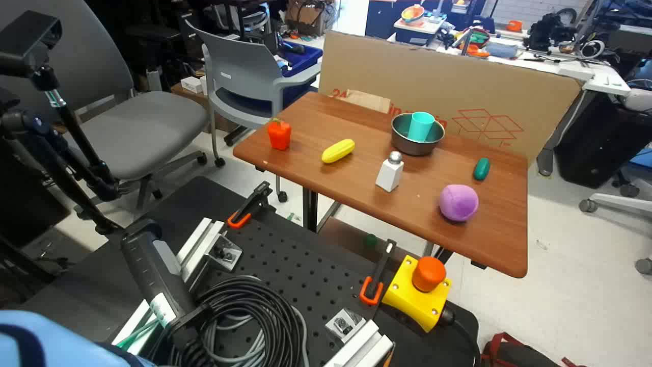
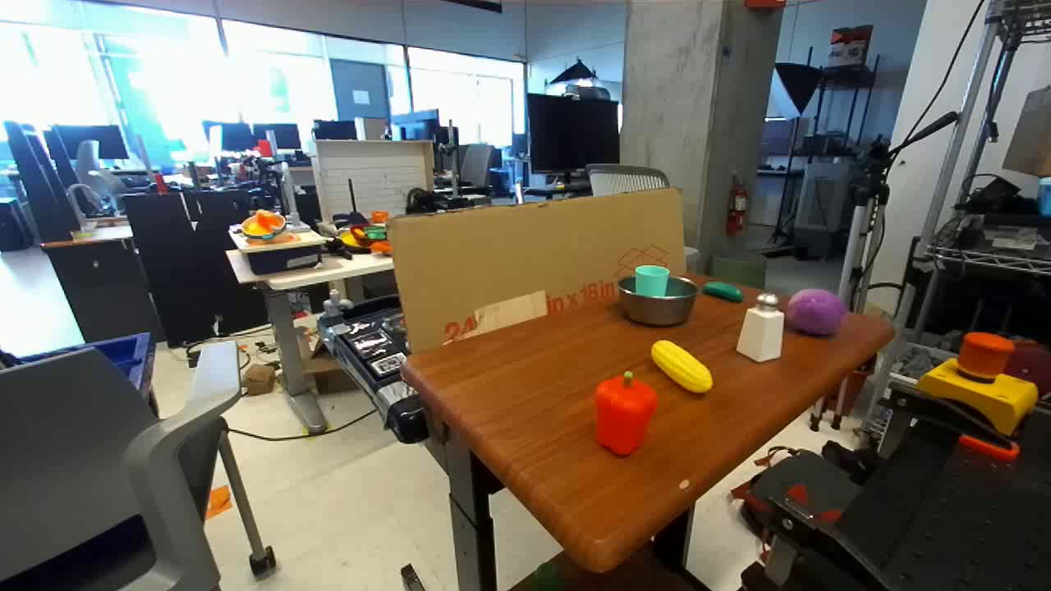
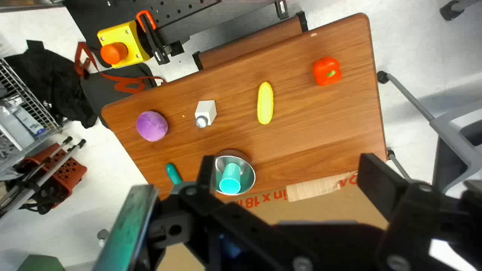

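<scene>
High above the wooden table my gripper is open, its two black fingers wide apart with nothing between them. A metal bowl (image 1: 401,139) near the cardboard wall holds a teal cup (image 1: 421,126). Along the middle of the table lie a yellow corn cob (image 1: 337,150) and a white shaker (image 1: 389,173) with a metal top, standing upright. An orange-red pepper (image 2: 626,414) sits toward one end. At the other end are a purple ball (image 1: 458,202) and a small dark green object (image 1: 481,168). In the wrist view one finger partly overlaps the bowl's edge.
A cardboard sheet (image 1: 440,79) stands along the table's far edge. Opposite it, a black perforated bench (image 1: 287,269) carries a yellow box with an orange button (image 1: 429,273) and coiled cables (image 1: 250,306). Bare wood (image 3: 311,135) surrounds the objects.
</scene>
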